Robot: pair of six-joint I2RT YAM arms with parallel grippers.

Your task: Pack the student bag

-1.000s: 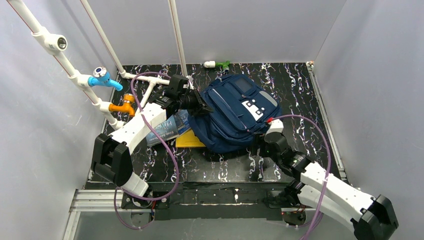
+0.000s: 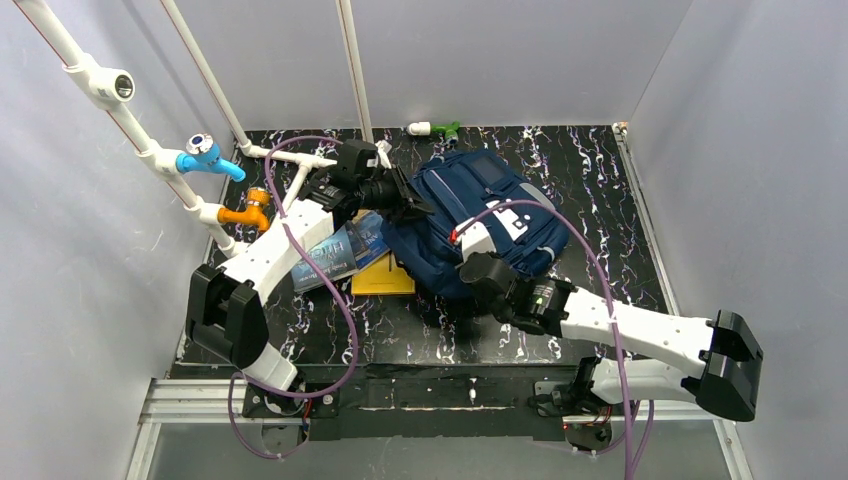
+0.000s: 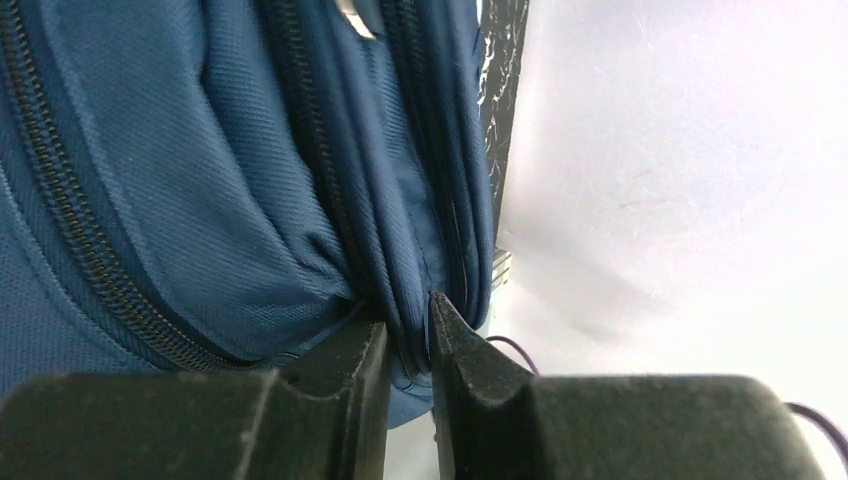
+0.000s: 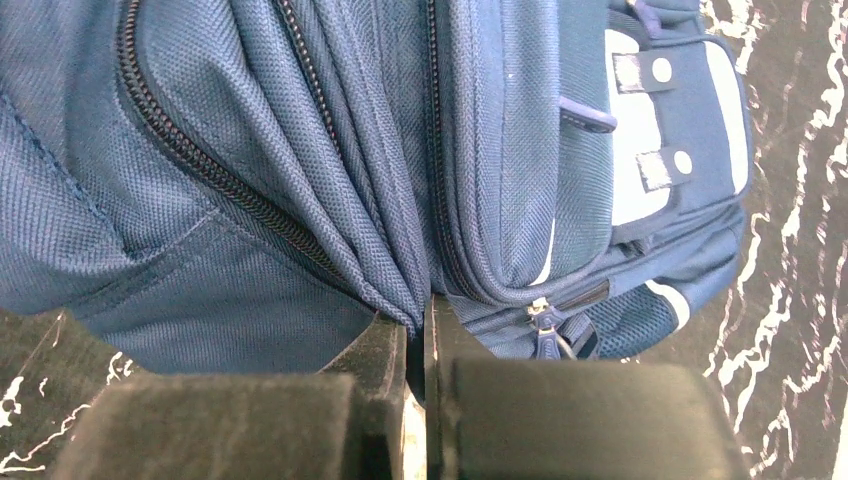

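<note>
The navy backpack [image 2: 455, 190] lies on the dark marbled table, its dark zippers and folded side panels filling both wrist views. In the left wrist view, a fold of its fabric runs between the slightly parted fingers of my left gripper; whether they press on it is unclear. At the bag's near side, my right gripper is shut on a strip of navy fabric beside a zipper. Left of the bag lie a blue-grey book [image 2: 322, 262], a blue book [image 2: 369, 238] and a yellow book [image 2: 383, 279], partly covered by the left arm and bag.
Pipes with a blue tap [image 2: 210, 158] and an orange tap [image 2: 247, 210] stand at the left. A green and white fitting [image 2: 435, 129] sits behind the bag. Bare marbled table [image 2: 600, 230] shows to the right and along the front.
My right arm has swung left along the bag's near side, and its gripper has taken hold of fabric there. The bag's near part has shifted slightly. My left arm has hardly moved.
</note>
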